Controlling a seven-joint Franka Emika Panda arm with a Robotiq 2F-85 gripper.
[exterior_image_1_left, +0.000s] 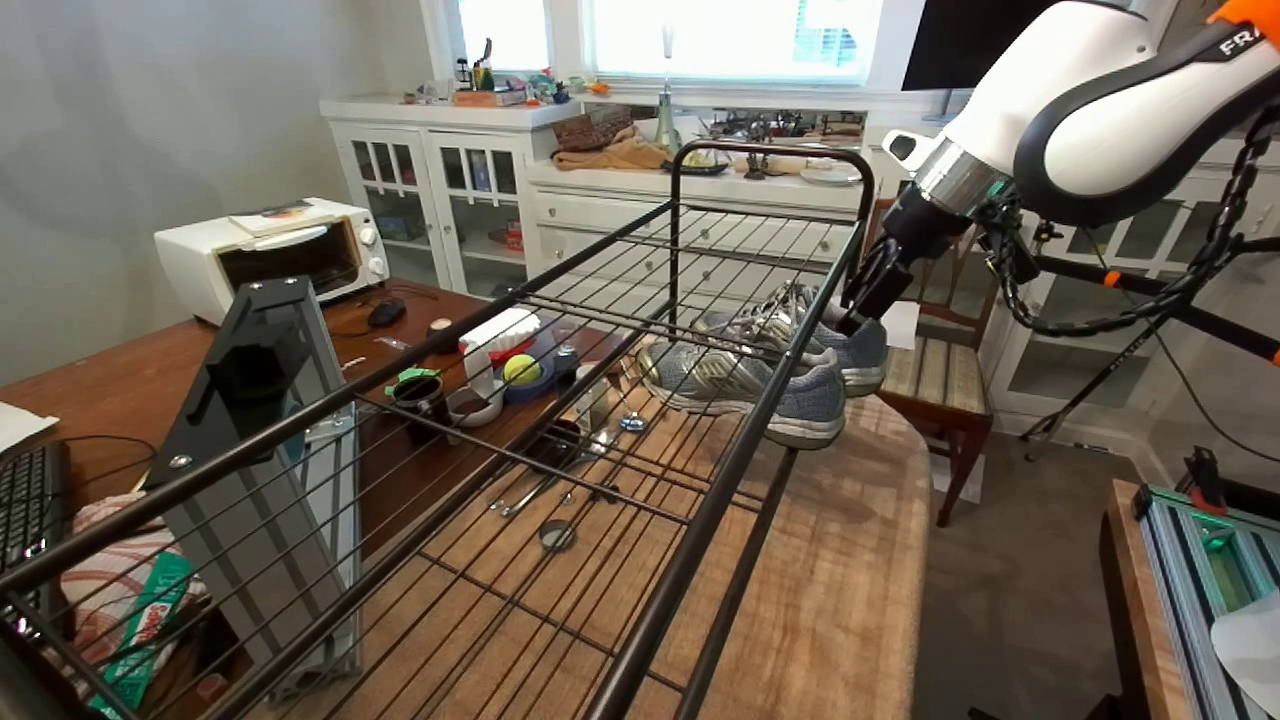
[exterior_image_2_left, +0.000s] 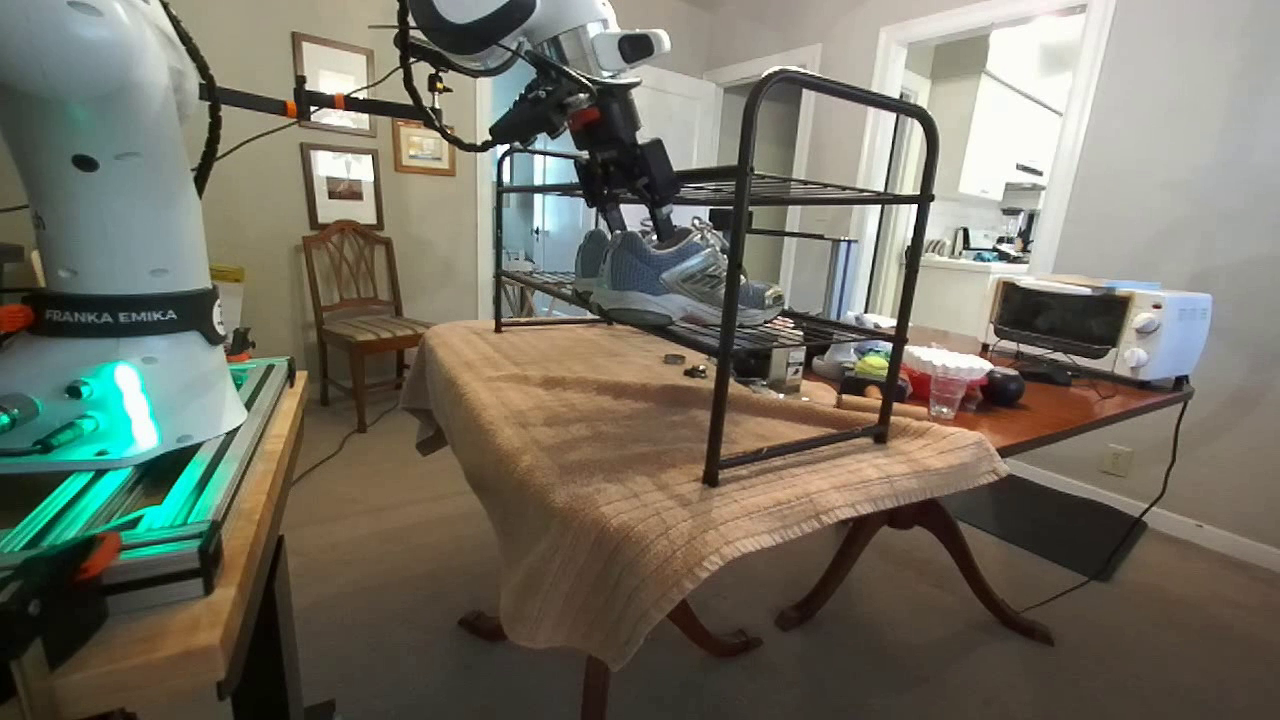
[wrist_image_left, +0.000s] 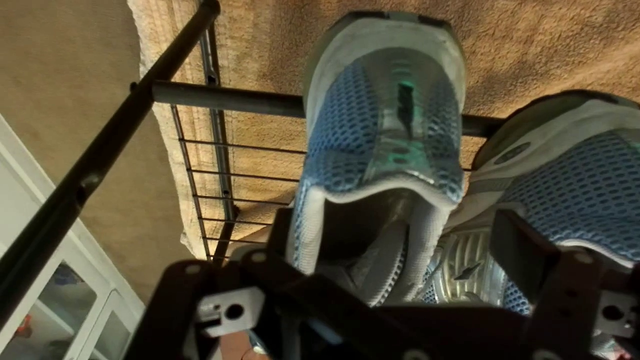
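Two grey-blue running shoes rest side by side on the lower shelf of a black wire rack (exterior_image_2_left: 734, 360), heels overhanging its side. In the wrist view one shoe (wrist_image_left: 345, 132) lies near the rack's end, and the other shoe (wrist_image_left: 576, 174) is to its right. My gripper (exterior_image_2_left: 639, 226) is open, pointing down at the heel openings. Seen from the wrist, its fingers (wrist_image_left: 519, 243) stand on either side of the end shoe's collar, the right one over the gap between the shoes. Whether either finger touches a shoe, I cannot tell.
The rack's upper shelf rail (exterior_image_1_left: 720, 504) runs close beside my gripper. A towel-covered table (exterior_image_2_left: 540, 396) is under the rack. Cups, a tennis ball (exterior_image_1_left: 522, 370) and a toaster oven (exterior_image_1_left: 288, 258) occupy the far side. The towel's near side is clear.
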